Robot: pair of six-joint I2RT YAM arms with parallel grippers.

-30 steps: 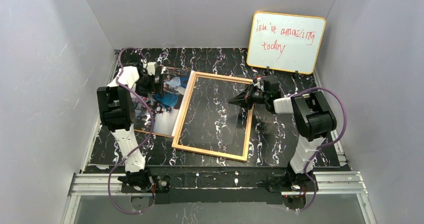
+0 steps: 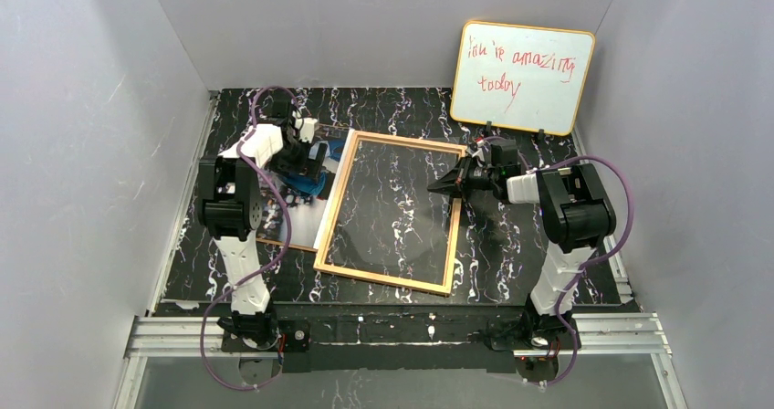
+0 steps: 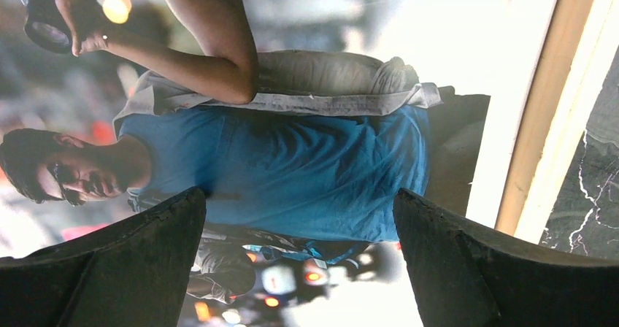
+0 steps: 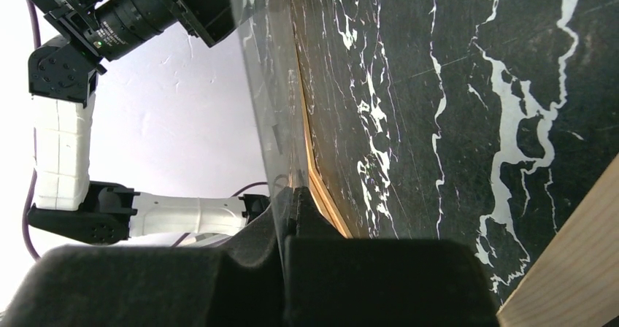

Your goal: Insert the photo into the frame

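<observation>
The printed photo (image 2: 303, 215) lies on the table, its right edge along the left bar of the wooden frame (image 2: 338, 190). My left gripper (image 2: 317, 164) is over the photo. In the left wrist view, its fingers (image 3: 146, 254) stand wide apart above the blue shirt in the picture, with nothing held. Over the frame's right bar reaches my right gripper (image 2: 438, 187). The right wrist view has its fingers (image 4: 379, 283) shut on the edge of a thin clear sheet (image 4: 263, 86), which slants up between them. How far the sheet extends is hard to see.
A whiteboard (image 2: 520, 76) with red writing leans at the back right. Dark marbled table (image 2: 397, 217) shows inside the frame. Free table (image 2: 507, 263) lies right of the frame. Grey walls enclose the sides and back.
My left gripper has moved to the right across the photo, nearer the frame. The right gripper has shifted slightly to the right. Photo and frame look unmoved.
</observation>
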